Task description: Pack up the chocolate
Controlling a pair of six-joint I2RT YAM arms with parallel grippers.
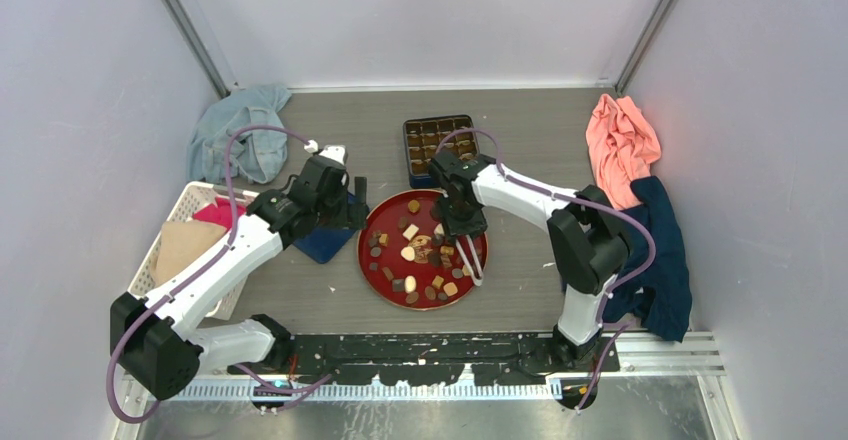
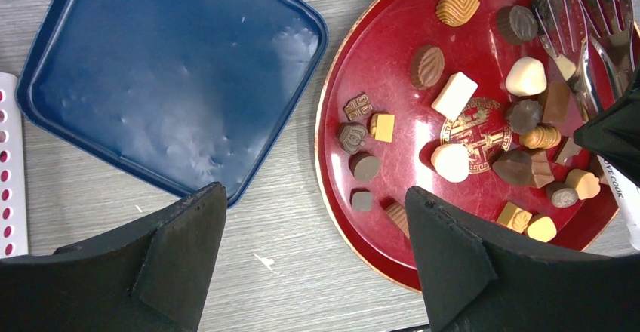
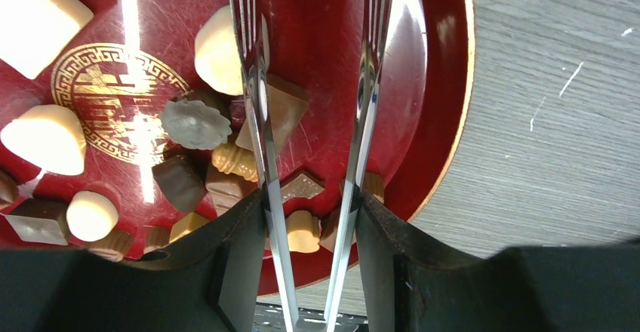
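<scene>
Assorted chocolates lie loose on a red round plate (image 1: 395,288), dark, brown, caramel and white, among them a white block (image 2: 453,95). A black tray with brown compartments (image 1: 425,136) stands behind the plate. My right gripper (image 1: 462,230) is over the plate's right part, part open on metal tongs (image 3: 275,234) whose fork-like tips spread above the chocolates; the gripper's fingertips (image 3: 241,222) touch the tongs' arms. My left gripper hangs open, with nothing between its fingers, over the gap between the plate and a blue tray (image 2: 166,83).
A white basket (image 1: 170,222) with cloths is at the left, a grey-blue cloth (image 1: 235,135) behind it. Pink (image 1: 615,140) and navy cloths (image 1: 660,280) lie at the right. Bare table surrounds the plate's front.
</scene>
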